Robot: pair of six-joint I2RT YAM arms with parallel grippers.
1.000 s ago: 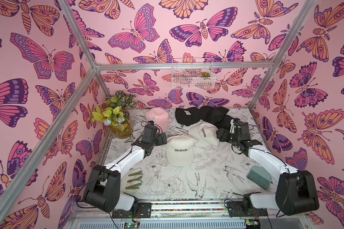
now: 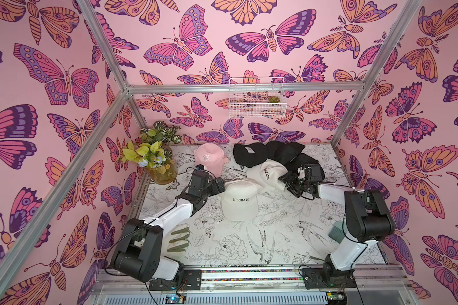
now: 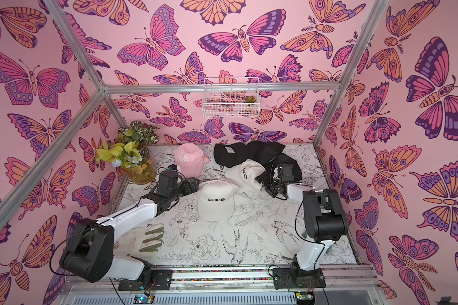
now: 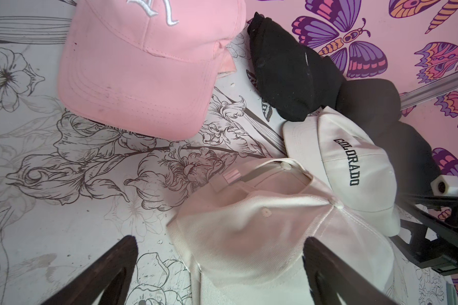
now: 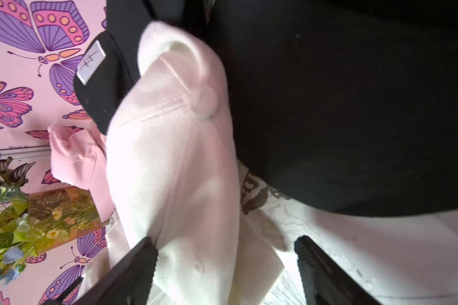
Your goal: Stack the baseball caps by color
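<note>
A white Colorado cap [image 2: 240,203] rests at the table's middle, its crown and back strap showing in the left wrist view. My left gripper is open, its fingers spread around the back part of this cap. A second white Colorado cap [image 2: 266,174] lies just behind and to the right, against the first. At its right side is my right gripper, fingers apart, with the cap's fabric in the gap; firm contact does not show. Black caps [image 2: 277,151] lie in a group at the back. A pink cap [image 2: 209,158] sits back left, apart from the others.
A vase of plants [image 2: 162,170] stands at the back left. A glove [image 2: 178,239] lies front left, and a grey-green brush [image 2: 337,231] front right, partly behind the right arm. The front middle of the table is clear.
My right gripper has moved left, up against the rear white cap, and its arm has swung inward. That cap has shifted slightly and tilted. The left arm has barely moved.
</note>
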